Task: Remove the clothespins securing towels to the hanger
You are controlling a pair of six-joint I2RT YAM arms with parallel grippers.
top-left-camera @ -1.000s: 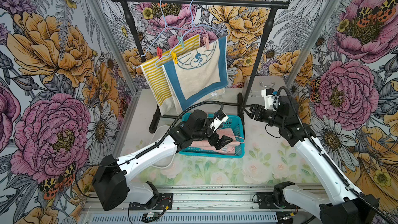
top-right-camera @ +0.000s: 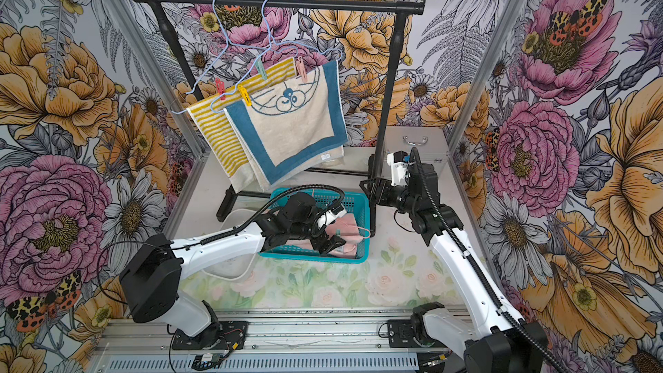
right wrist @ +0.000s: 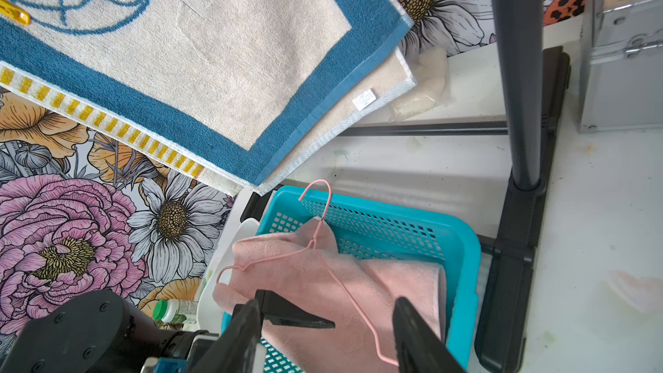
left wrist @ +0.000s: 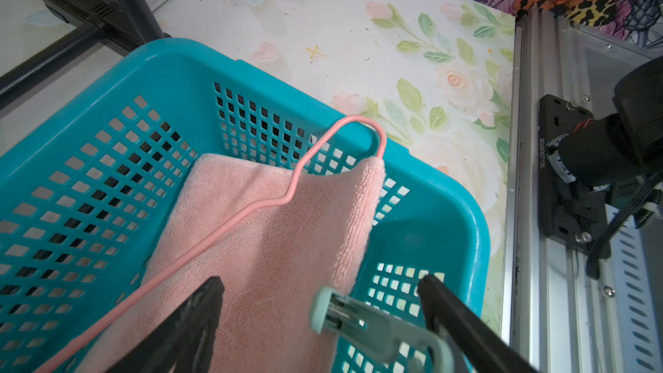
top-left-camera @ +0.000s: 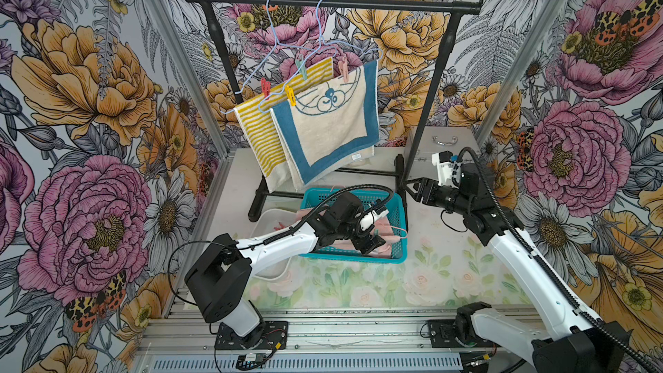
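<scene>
A pink towel (left wrist: 255,235) with a pink hanger (left wrist: 290,190) lies in the teal basket (left wrist: 442,200). At the towel's edge is a grey-green clothespin (left wrist: 380,331); whether it still grips the cloth cannot be told. My left gripper reaches down over the basket, fingers apart on either side of that pin, the pin nearer the right-hand finger. Off to the right of the basket, my right gripper (top-left-camera: 413,188) is open and empty. On the rack hang two towels, held by red (top-left-camera: 265,87), yellow (top-left-camera: 290,95), teal (top-left-camera: 301,69) and pink (top-left-camera: 344,69) clothespins.
The black rack's right post (right wrist: 521,83) and foot stand close behind the basket. A white bin (top-left-camera: 275,273) sits left of it, partly under my left arm. A grey metal box (top-left-camera: 442,139) is at the back right. The front right tabletop is clear.
My left arm has shifted right and swung round, its gripper turning and staying over the basket. The right arm has barely moved, and the hanging towels are unchanged.
</scene>
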